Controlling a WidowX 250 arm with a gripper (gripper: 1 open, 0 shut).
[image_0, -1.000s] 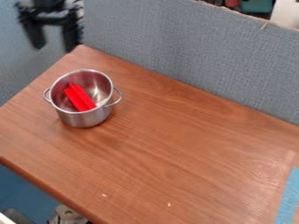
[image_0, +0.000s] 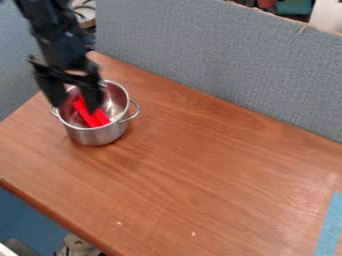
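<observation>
A steel pot (image_0: 100, 135) with side handles stands on the wooden table (image_0: 201, 170) at the left. A red object (image_0: 94, 115) lies inside it. My black gripper (image_0: 71, 85), blurred by motion, hangs open over the pot's upper left part, partly hiding its rim and the top of the red object. Whether it touches either cannot be told.
A grey padded wall (image_0: 214, 60) runs along the back of the table. The middle and right of the table are clear, with a blue tape strip (image_0: 329, 220) at the lower right edge.
The gripper has come down from the top left and moved right, to over the pot. The pot and red object look unmoved.
</observation>
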